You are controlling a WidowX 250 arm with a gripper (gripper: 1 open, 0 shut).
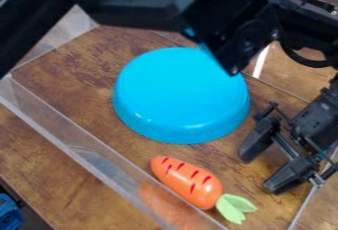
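A blue rounded disc, like an upturned bowl [179,96], rests on the wooden tray floor in the middle. An orange carrot toy [185,183] with pale green leaves lies below it beside a clear wall. At the right, my black gripper [260,163] is low over the wood, right of the disc and above and right of the carrot, its fingers apart with nothing seen between them. The black arm crosses the top of the view.
A clear plastic wall [86,154] runs diagonally along the lower left. A blue object [6,213] sits at the lower-left edge. Bare wood [66,91] lies left of the disc.
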